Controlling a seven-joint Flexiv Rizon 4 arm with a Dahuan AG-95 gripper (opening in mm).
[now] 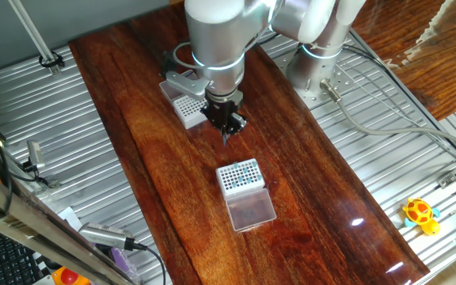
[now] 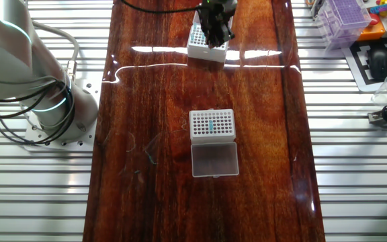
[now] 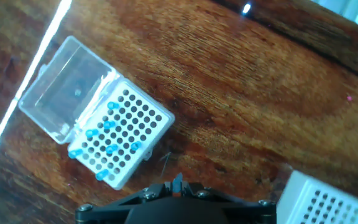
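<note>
A white rack (image 3: 143, 127) with an open clear lid holds several blue tips; it lies left of centre in the wrist view and below my gripper in exterior view 1. A second white rack (image 2: 212, 134), its clear lid also open, shows a little blue near the middle of its holes. My gripper (image 1: 225, 131) is above the wood between the two racks, clear of both. Its fingers look shut on a small blue tip (image 3: 177, 184), whose pale end points down in exterior view 1. In exterior view 2 the dark gripper partly covers the fuller rack (image 2: 207, 52).
Bare wooden table (image 1: 172, 206) surrounds both racks. The arm's base (image 1: 311, 71) stands on slatted metal beside the board. A toy turtle (image 1: 420, 214) and a purple box (image 2: 345, 20) are off the board.
</note>
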